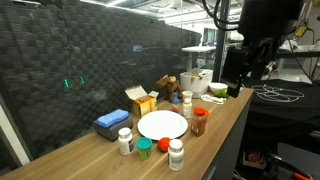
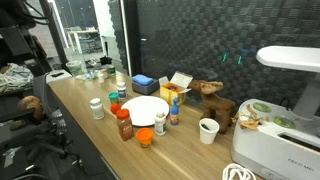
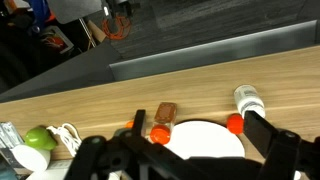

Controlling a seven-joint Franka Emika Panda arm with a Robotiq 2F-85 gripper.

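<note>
My gripper is open, its two dark fingers far apart in the wrist view with nothing held between them. High at the right in exterior view 1, the dark gripper body hangs well above the counter's front edge. Below it on the wooden counter lies a white plate [image 1: 163, 125]. An orange-lidded jar [image 2: 124, 124] stands at the plate's near side. A white-lidded jar [image 3: 249, 100] and a small red object [image 3: 235, 123] are close to the plate. The green-lidded jar [image 1: 144, 147] and another white-topped container [image 1: 125, 140] stand by them.
Blue folded item [image 2: 143, 83] and open yellow box [image 2: 178, 85] sit behind the plate. A brown deer toy [image 2: 215, 105], white cup [image 2: 208, 130], orange cup [image 2: 145, 137] and blue bottle [image 2: 175, 110] stand to one side. Bare wood [image 1: 90, 160] shows at the counter's left end.
</note>
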